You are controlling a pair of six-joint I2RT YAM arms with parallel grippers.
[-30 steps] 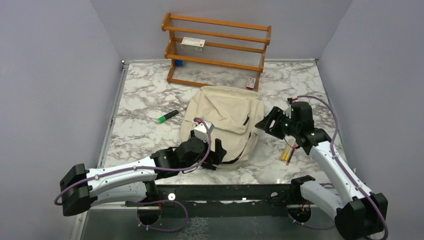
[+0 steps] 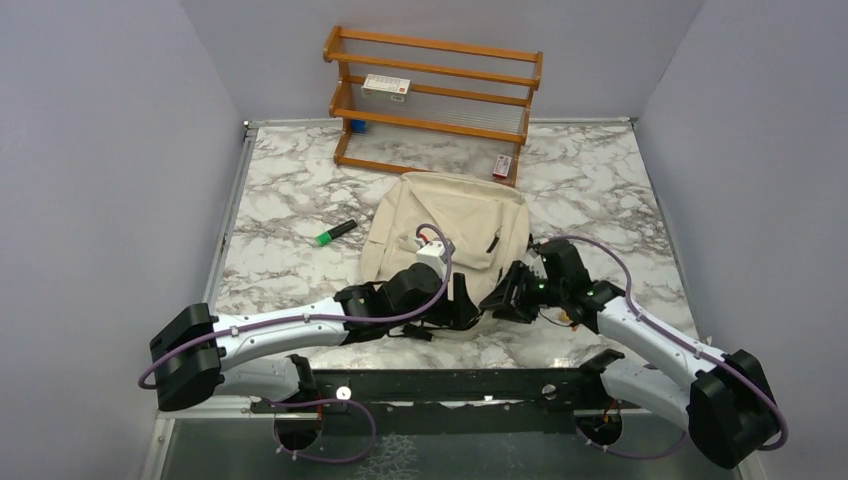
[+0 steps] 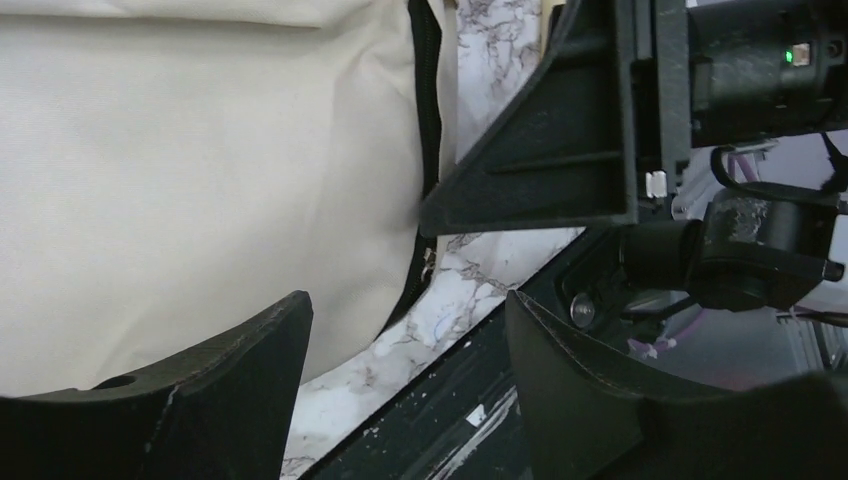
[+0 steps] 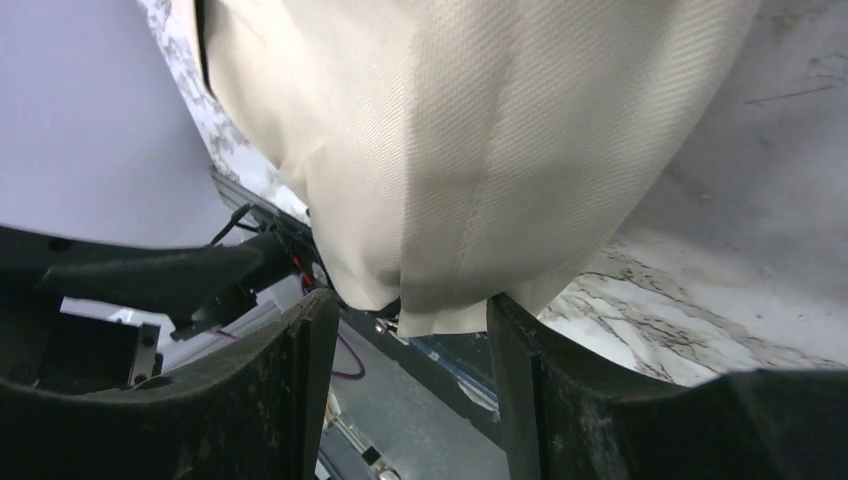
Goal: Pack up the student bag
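The cream bag [image 2: 470, 215] lies flat in the middle of the marble table, its black zipper [image 3: 428, 90] running along the edge nearest me. My left gripper [image 2: 466, 310] hangs over that lower edge; in the left wrist view its fingers [image 3: 250, 360] stand apart with nothing between them. From the right side, my right gripper [image 2: 497, 300] has come to the bag's lower right corner. Its fingers [image 4: 310, 360] are parted in the right wrist view, and a fold of the bag [image 4: 450, 280] hangs just in front of the gap; whether they touch it I cannot tell.
A wooden rack [image 2: 435, 116] at the back carries a white box [image 2: 386, 87] and a small red-and-white box [image 2: 502, 166]. Left of the bag lies a green-and-black marker [image 2: 336, 232]. The two grippers are very close together. Free table lies on both far sides.
My right gripper has moved left and toward the table's front, from beside the bag to its lower corner. My left gripper has shifted right along the lower edge. The bag looks unmoved.
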